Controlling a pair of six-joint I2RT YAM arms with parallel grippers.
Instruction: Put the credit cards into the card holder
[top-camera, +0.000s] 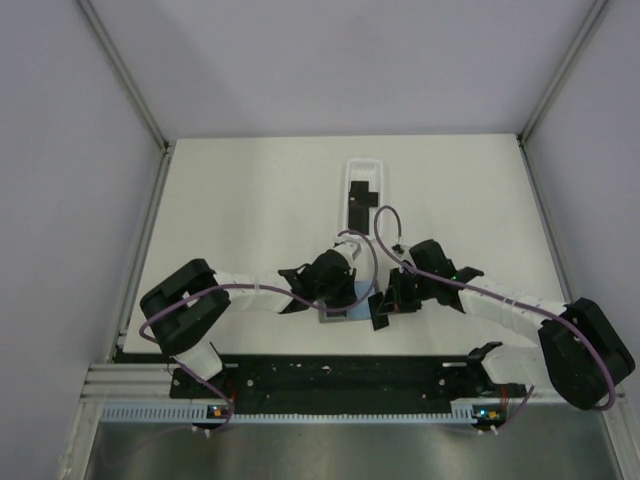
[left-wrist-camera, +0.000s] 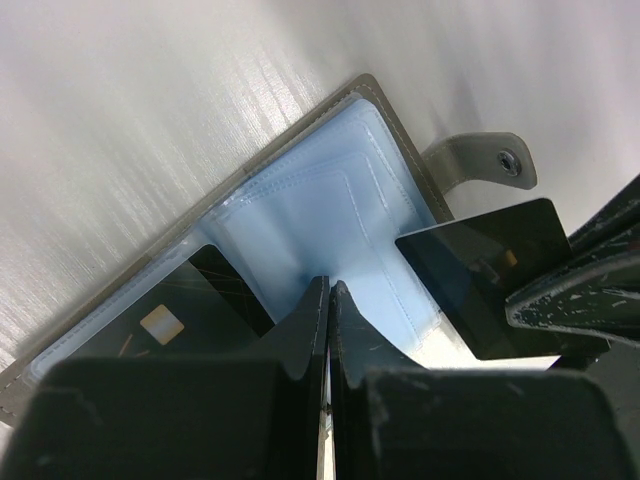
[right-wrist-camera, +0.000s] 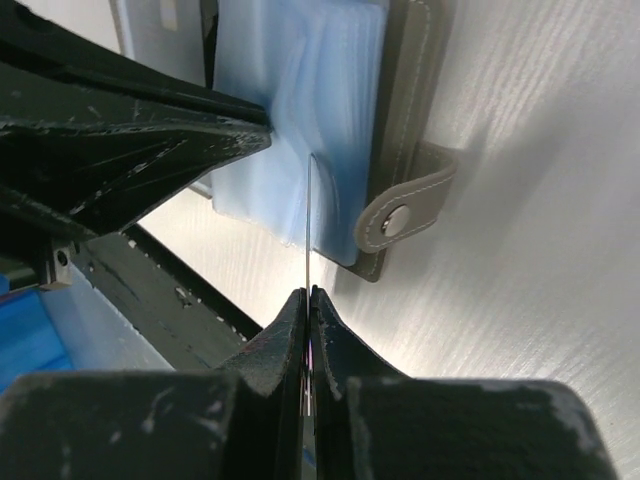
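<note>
The card holder lies open on the table, its grey-brown cover edged round light blue sleeves (left-wrist-camera: 300, 200). A dark card sits under clear film in its left part (left-wrist-camera: 170, 318). My left gripper is shut with its tips down at the sleeves; whether film is pinched there cannot be told. My right gripper is shut on a thin black card, which appears edge-on in the right wrist view. The card's leading corner overlaps the right side of the blue sleeves; whether it is inside a pocket is unclear.
Behind the holder stands a white tray (top-camera: 376, 220) with several black cards (top-camera: 358, 218). A snap strap (right-wrist-camera: 405, 208) sticks out from the holder's side. Both arms come in close together; the table's left and right far areas are clear.
</note>
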